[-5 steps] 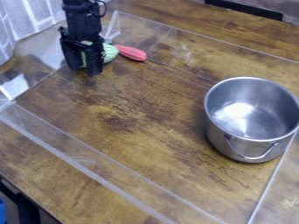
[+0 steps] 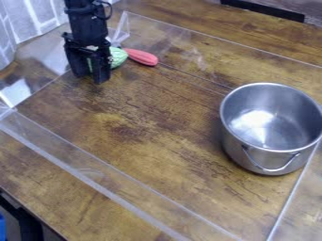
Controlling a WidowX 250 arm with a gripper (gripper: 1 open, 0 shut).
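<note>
The black robot gripper (image 2: 88, 58) is low at the upper left of the camera view, over a pale green round object (image 2: 117, 56) that it partly hides. Whether its fingers are open or closed on that object is not clear. A pink oblong object (image 2: 142, 57) lies just to the right of the green one. A large steel pot (image 2: 268, 127) stands empty at the right.
The wooden table (image 2: 151, 160) has a wide clear area in the middle and front. Clear plastic edging runs along its sides. A pale sheer fabric or plastic (image 2: 25, 19) is at the upper left corner.
The gripper shifts very slightly around the green object. The pot and the pink object stay where they were.
</note>
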